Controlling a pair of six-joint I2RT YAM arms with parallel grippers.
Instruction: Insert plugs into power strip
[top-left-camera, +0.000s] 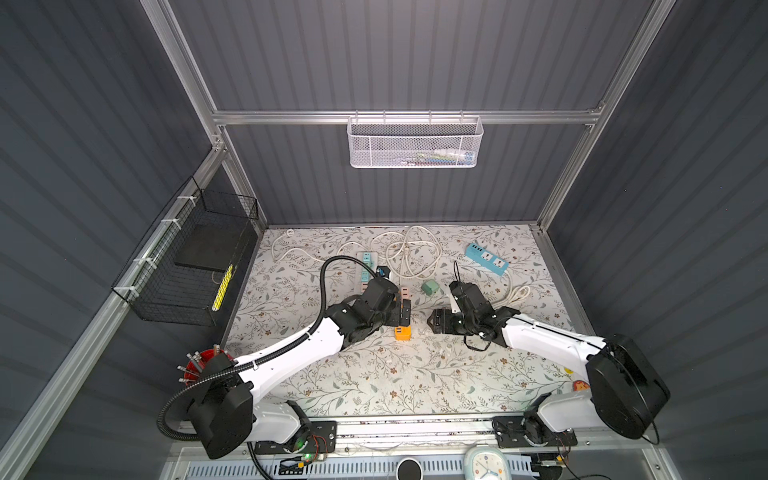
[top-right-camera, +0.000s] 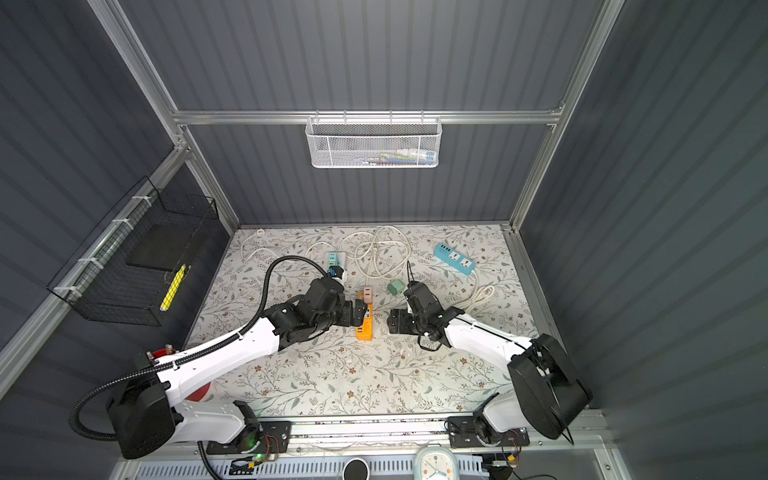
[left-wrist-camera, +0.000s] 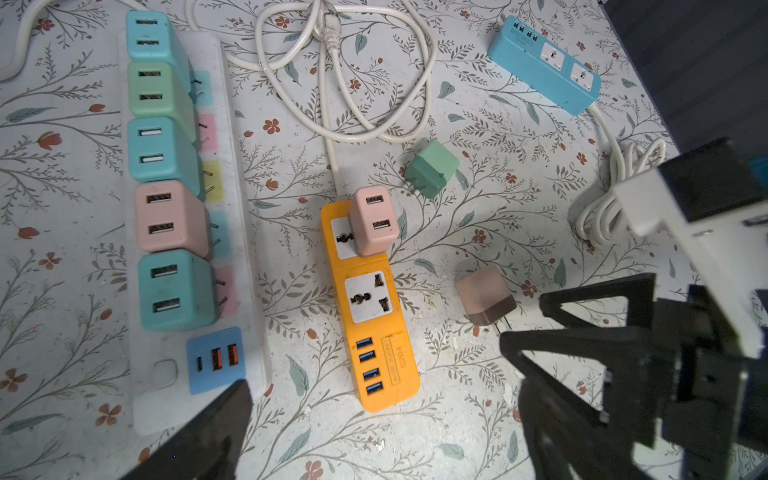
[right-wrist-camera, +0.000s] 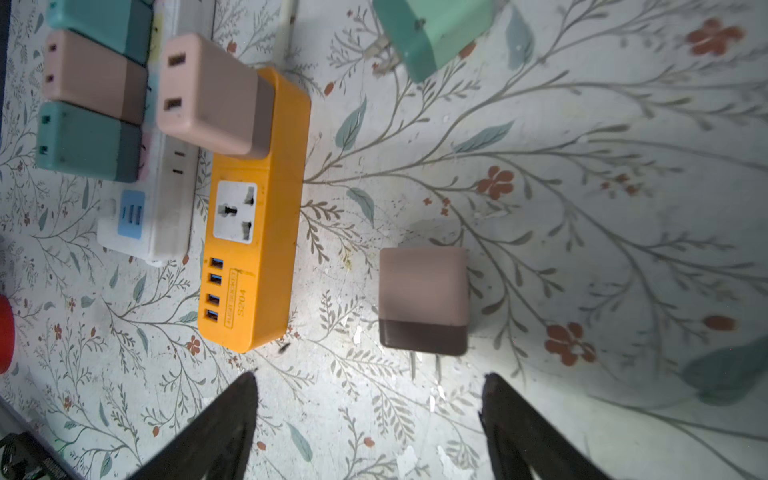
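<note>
In the left wrist view an orange power strip has a pink plug in its far socket, the nearer socket empty. A pink plug lies loose on the cloth right of it, prongs toward the front. A green plug lies beyond. A white strip on the left holds several pastel plugs. My left gripper is open above the orange strip. My right gripper is open near the loose pink plug, just short of it in the right wrist view, with nothing between its fingers.
A blue power strip with coiled cord lies at the back right; white cables cover the back middle. A black wire basket hangs on the left wall. The front of the table is mostly clear.
</note>
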